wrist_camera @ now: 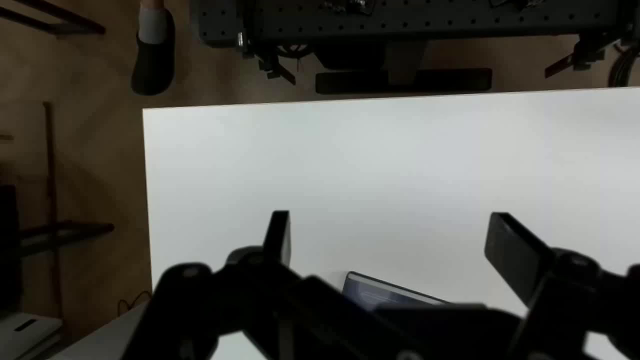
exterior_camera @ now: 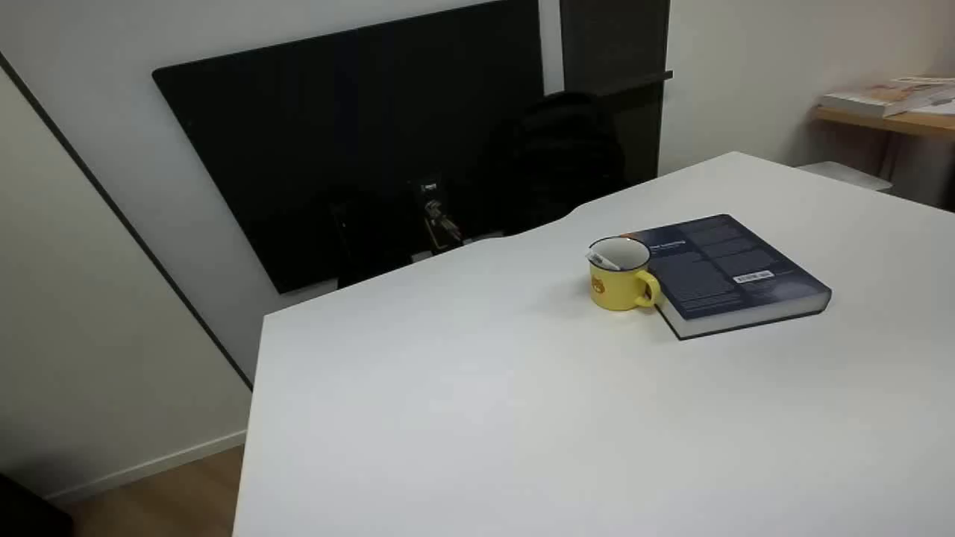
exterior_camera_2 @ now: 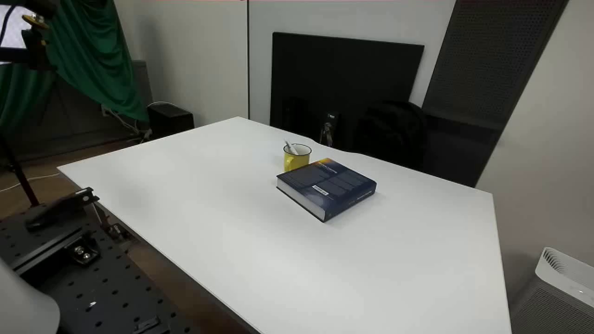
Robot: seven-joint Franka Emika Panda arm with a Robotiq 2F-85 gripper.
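Note:
A yellow mug point(exterior_camera: 615, 285) with a dark rim stands upright on the white table point(exterior_camera: 430, 412), its handle against the edge of a thick dark-blue book point(exterior_camera: 716, 259). Something white and slim, like a pen or marker point(exterior_camera: 602, 260), leans inside the mug. In the second exterior view the mug point(exterior_camera_2: 295, 160) is behind the book point(exterior_camera_2: 328, 186), which lies flat. My gripper is open high over the table, its fingers wide apart with nothing between them. Part of the book point(wrist_camera: 384, 293) shows below it in the wrist view; the mug is hidden there. Neither exterior view shows the gripper.
Most of the tabletop is bare around the mug and book. A black perforated base point(exterior_camera_2: 117, 289) runs along one table edge. Beyond the far edge stand a dark panel point(exterior_camera_2: 334, 78) and a black chair point(exterior_camera_2: 392, 131). A person's foot point(wrist_camera: 153, 57) is on the floor.

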